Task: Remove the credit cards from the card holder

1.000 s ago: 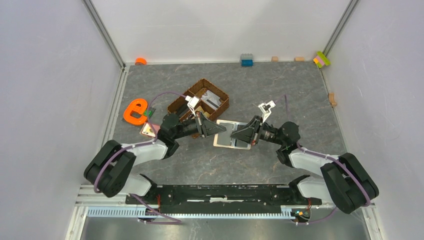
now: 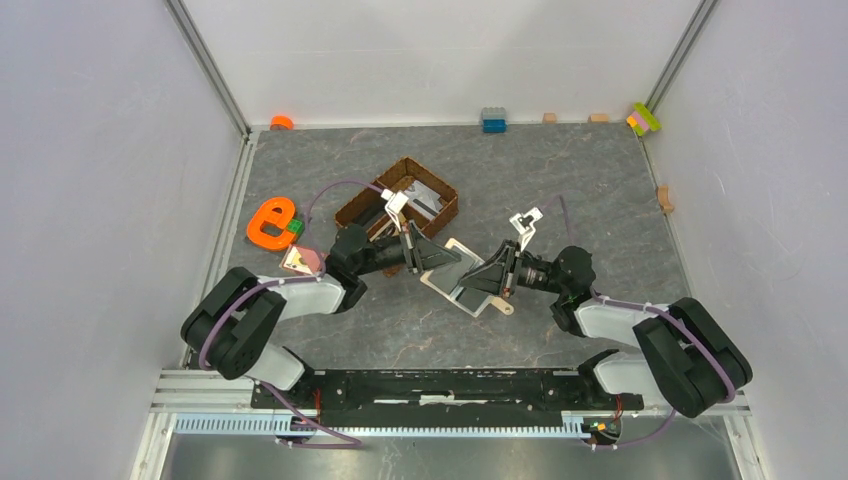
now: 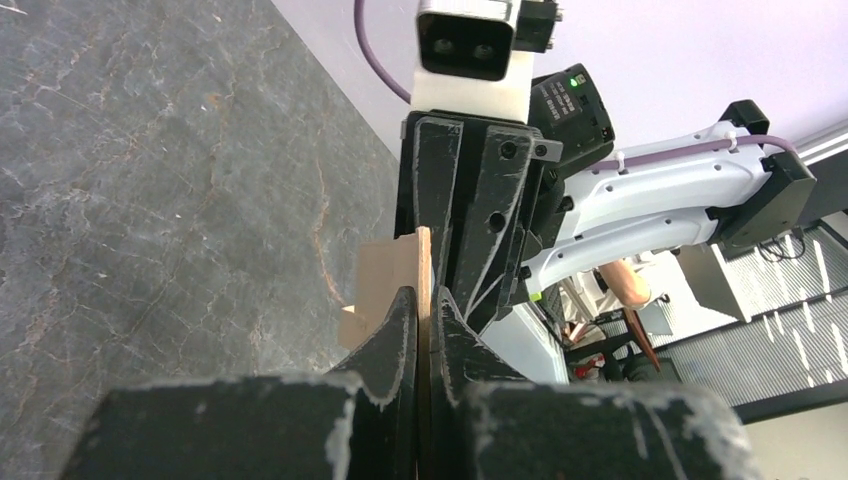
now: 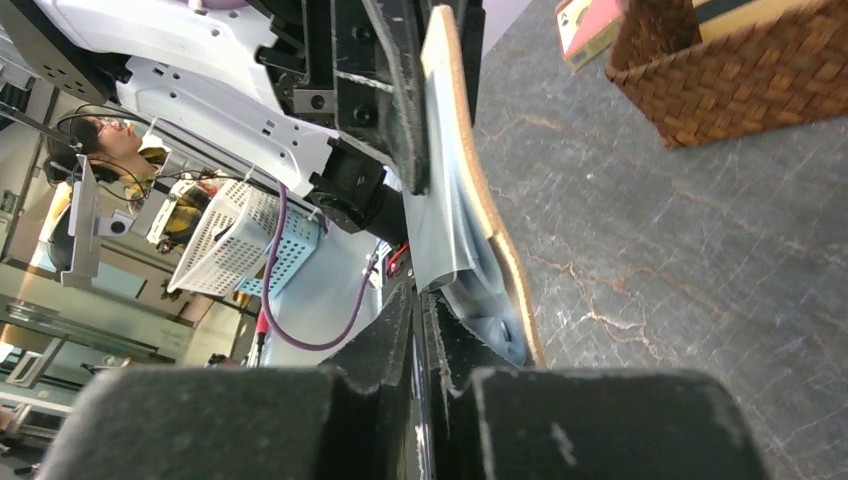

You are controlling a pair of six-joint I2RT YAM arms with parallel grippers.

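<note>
The card holder (image 2: 440, 284), tan-edged with grey pockets, hangs tilted between my two arms in the top view. My left gripper is shut on it, the tan edge pinched between its fingers. In the right wrist view the card holder (image 4: 470, 180) stands edge-on, its thin grey-clear sleeves (image 4: 430, 235) bent away from the tan cover. My right gripper has its fingertips close together at the sleeves' lower edge. Whether a sleeve or card lies between them is hard to see. No separate card shows. A tan tab (image 2: 503, 306) sticks out at the holder's lower right.
Behind the left arm stands a brown woven basket (image 2: 450, 215) with flat things inside. To the left lie an orange letter-shaped toy (image 2: 262, 222) and a pinkish box (image 2: 298, 262). Blocks (image 2: 494, 120) line the back wall. Grey table is clear in front and right.
The card holder has turned from nearly level to slanting down to the right, and its tan tab now shows. Both grippers have shifted slightly, the left one to the right.
</note>
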